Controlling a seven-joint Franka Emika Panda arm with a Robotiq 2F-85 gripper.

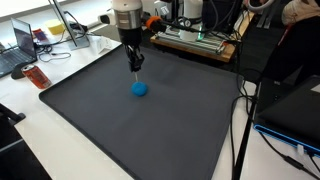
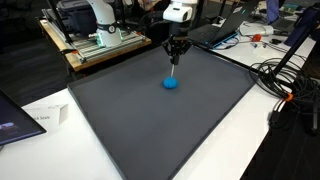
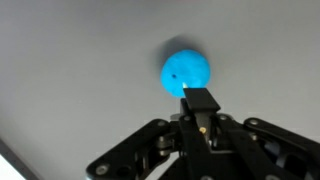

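A small round blue object (image 1: 139,89) rests on the dark grey table mat, in the half of it closer to the arm; the wrist view shows the blue object (image 3: 186,72) just beyond the fingertips. Above it, my gripper (image 1: 135,66) points downward, shut on a thin pale stick (image 2: 173,70). The stick's lower end reaches the blue object, and its light tip (image 3: 184,87) shows against the blue. Whether the two are joined or only touching, I cannot tell. Seen from above, the black fingers (image 3: 201,101) hide most of the stick.
Most of the dark mat (image 2: 150,115) is bare. An orange-red can (image 1: 37,77) stands at the left edge, near a laptop (image 1: 22,40). Cables (image 2: 285,80) lie beside the mat. Behind the arm is a wooden board (image 1: 195,43) with several items.
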